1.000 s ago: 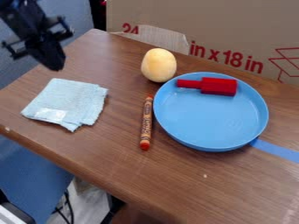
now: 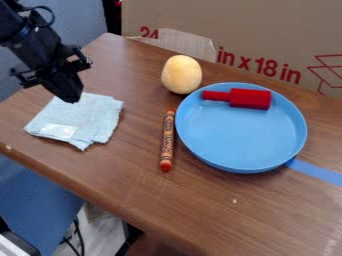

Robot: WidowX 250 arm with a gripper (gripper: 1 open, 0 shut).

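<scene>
My black gripper (image 2: 64,88) hangs at the upper left, its tip just over the upper edge of a folded pale-blue cloth (image 2: 80,122) lying near the table's left edge. Whether the fingers are open or shut is hard to tell from this view. To the right of the cloth lie an orange crayon (image 2: 168,140) and, farther right, a blue plate (image 2: 241,140) with a red brush-like object (image 2: 249,98) on it. A yellow potato-shaped object (image 2: 181,75) stands behind the crayon.
A large cardboard box (image 2: 241,30) stands along the back. Blue tape (image 2: 321,172) runs right of the plate. The front of the wooden table (image 2: 214,215) is clear; its left edge drops to a blue surface.
My gripper has come down and slightly to the right, from above and behind the cloth to just over its upper edge. The other objects have not moved.
</scene>
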